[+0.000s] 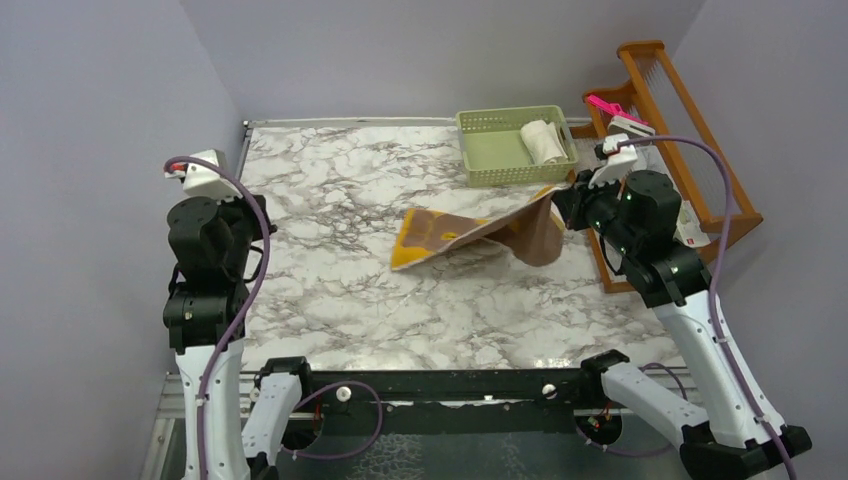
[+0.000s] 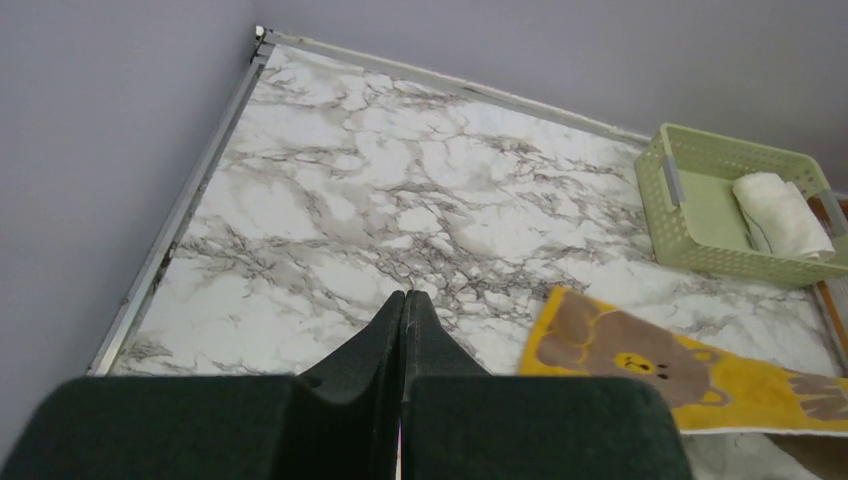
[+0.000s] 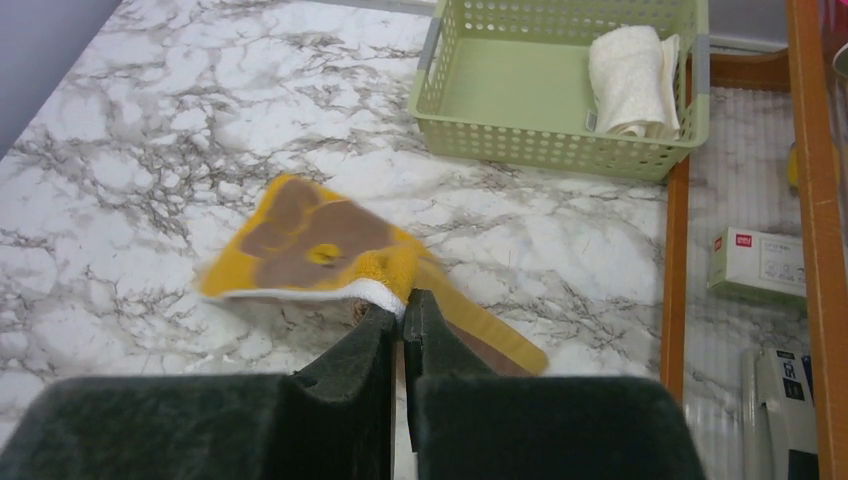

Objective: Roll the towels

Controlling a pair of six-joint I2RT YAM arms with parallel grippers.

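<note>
A brown and yellow bear towel hangs by one corner from my right gripper, the rest sagging onto the marble table in a skewed shape. In the right wrist view the fingertips are shut on its white-edged yellow hem. My left gripper is raised at the table's left side, shut with nothing visible between its fingers, apart from the towel.
A green basket holding a white rolled towel stands at the back right. A wooden rack with small boxes and items is at the right. The table's left half is clear.
</note>
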